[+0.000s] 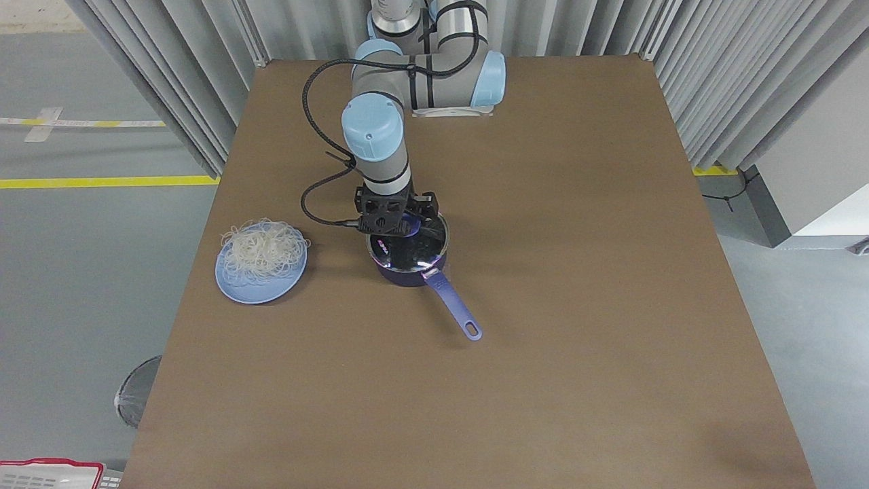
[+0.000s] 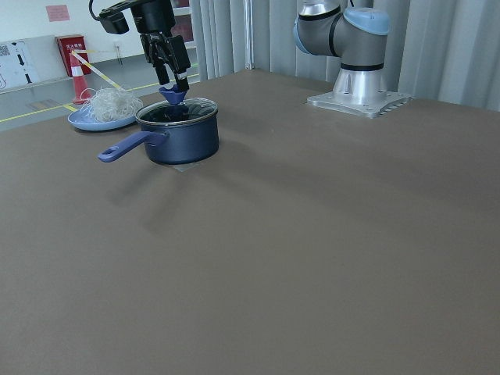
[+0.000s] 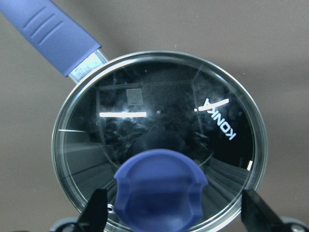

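A dark blue saucepan [image 2: 181, 145] with a glass lid [image 3: 135, 121] sits on the table, its handle [image 1: 456, 307] toward the front right. My gripper is low over the lid, its two fingers apart on either side of the blue lid knob [image 3: 158, 188]; whether they touch it cannot be told. In the left view the fingertips are at the knob. The lid rests on the pan.
A blue plate [image 1: 238, 286] heaped with pale noodles [image 1: 263, 247] stands left of the pan. The brown table [image 1: 586, 326] is clear to the right and front. The arm's base [image 2: 358, 100] is at the back.
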